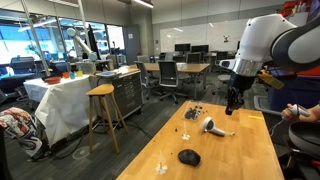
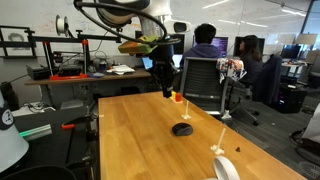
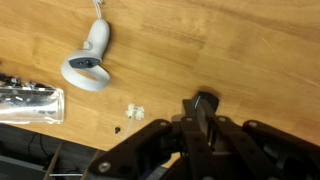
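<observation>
A black rounded object (image 1: pixel 189 157) lies on the wooden table (image 1: pixel 150 150); it shows clear of the arm in exterior view 2 as well. Further along the table rests a white controller-like device (image 1: pixel 214 127) with a ring (image 3: pixel 86 72) at one end. My gripper (image 1: pixel 235 107) hangs above the tabletop, apart from both. In the wrist view, the gripper's dark fingers partly cover the black object (image 3: pixel 208 98) below. How wide the fingers stand is hard to make out, and no held thing shows.
Thin white upright pieces on small bases (image 1: pixel 161 167) stand on the table. A clear plastic package (image 3: pixel 30 101) lies near the table's edge in the wrist view. A person holding a white controller (image 1: pixel 296 109) sits at the right. Much of the tabletop is bare.
</observation>
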